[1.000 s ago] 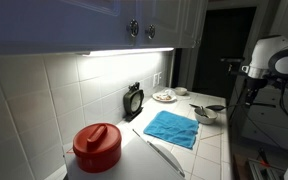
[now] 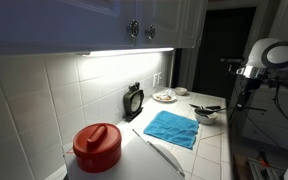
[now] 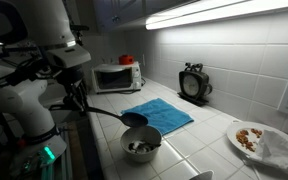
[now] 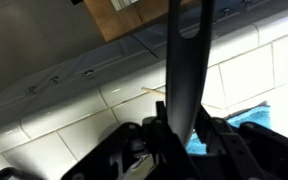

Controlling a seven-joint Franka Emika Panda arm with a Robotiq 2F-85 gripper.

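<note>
My gripper is shut on the handle of a black long-handled utensil, which runs up through the wrist view. In exterior view 2, the utensil's dark, rounded head appears above the far rim of a grey pot, to the right of my gripper. Whether head and rim touch, I cannot tell. Something small and pale lies inside the pot. Exterior view 1 has the pot near the counter's far right edge, with my arm beyond that edge.
A blue towel lies flat beside the pot. Along the counter are a plate of food, a black upright appliance, a toaster oven and a red lidded pot. White tiles before the towel are mostly bare.
In exterior view 1, my arm has shifted left toward the counter, and the dark utensil has moved with it. The pot and towel stay in place.
</note>
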